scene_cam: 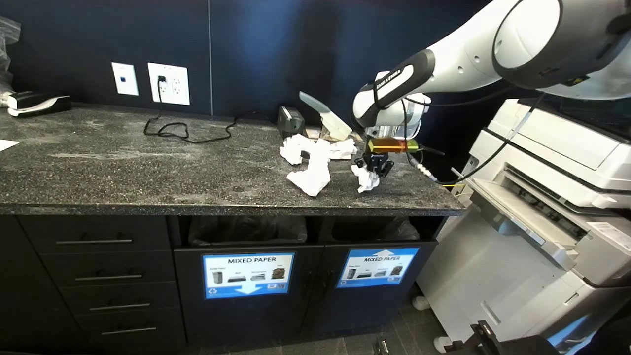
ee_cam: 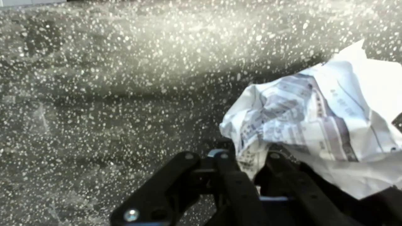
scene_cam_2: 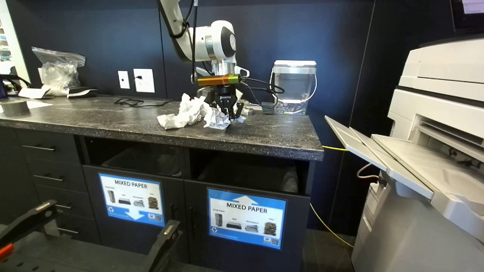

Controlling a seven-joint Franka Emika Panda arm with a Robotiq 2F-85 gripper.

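Low over the right part of the dark speckled counter, my gripper (scene_cam: 375, 170) is shut on a crumpled white paper (scene_cam: 366, 178). In the wrist view, printed text shows on this held paper (ee_cam: 301, 116), and one end of it is pinched between the dark fingers. Left of the gripper lies more crumpled white paper (scene_cam: 313, 171) on the counter. A further white piece (scene_cam: 341, 149) sits behind it. In exterior view 2 the loose paper (scene_cam_2: 183, 113) is partly overlapped by the held one.
Two bin openings (scene_cam: 247, 230) labelled mixed paper are under the counter (scene_cam: 195, 171). A clear bucket (scene_cam_2: 295, 86) stands at the back right. A tilted grey device (scene_cam: 326, 117) is near the wall. The printer (scene_cam: 532, 236) stands at the right; the counter's left half is mostly clear.
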